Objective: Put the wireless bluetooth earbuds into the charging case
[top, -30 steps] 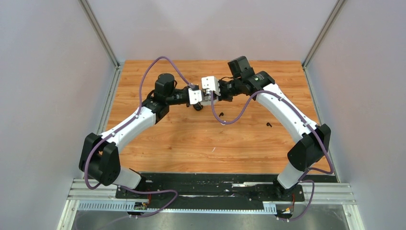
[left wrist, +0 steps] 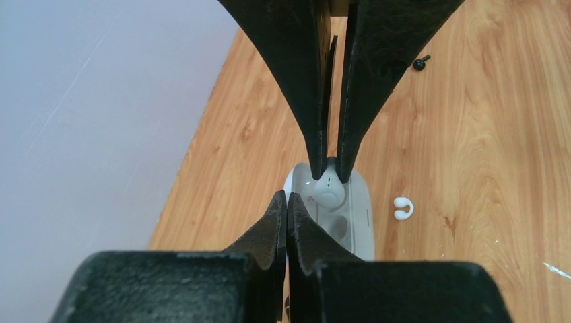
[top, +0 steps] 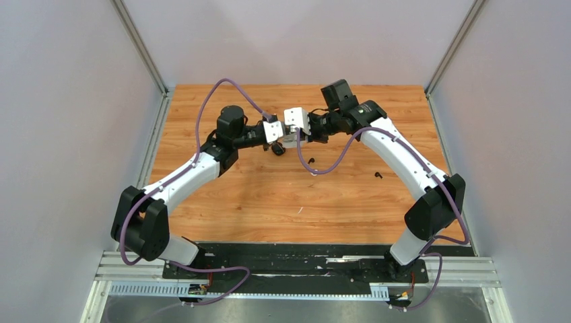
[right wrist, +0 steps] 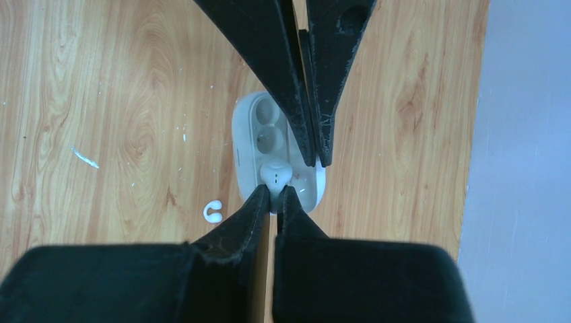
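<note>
The white charging case [right wrist: 244,148] is held open above the wood table, with round and long wells showing. A white earbud is at the tips of my right gripper, over the case; the right gripper is shut on it, and the same earbud [left wrist: 329,188] shows in the left wrist view. My left gripper is shut on the edge of the case. In the top view both wrists meet over the case and mostly hide it.
A small white U-shaped piece [left wrist: 404,208] lies beside the case. Small dark pieces [top: 378,175] lie on the table [top: 283,208]. The front and right of the tabletop are mostly clear.
The left wrist has shifted very slightly in the top view over the last second. The right arm looks unchanged.
</note>
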